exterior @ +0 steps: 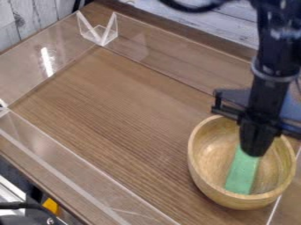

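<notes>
A wooden bowl (202, 172) sits at the lower right of the table, with a green oblong object (244, 176) lying inside it. My black gripper (254, 132) hangs above the bowl's back part, blurred. I see nothing held in it; how its fingers stand is hard to make out.
The wooden table (106, 114) is clear across its middle and left. A clear V-shaped plastic piece (99, 33) stands at the back left. Clear edging runs along the left side, with dark items and cables beyond it at the lower left.
</notes>
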